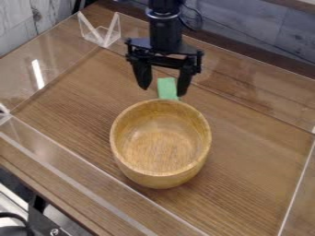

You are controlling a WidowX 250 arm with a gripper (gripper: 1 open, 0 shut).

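A large tan wooden bowl [160, 157] sits on the wooden table in the middle of the view. Just behind its rim a small green block [168, 88] lies on the table. The black gripper [163, 74] hangs over the block, its two fingers spread wide to either side, open, with nothing held between them.
Bare tabletop [252, 147] lies to the right and to the left of the bowl. A clear plastic piece [101, 26] is at the upper left edge, and a dark cable shows at the lower left corner.
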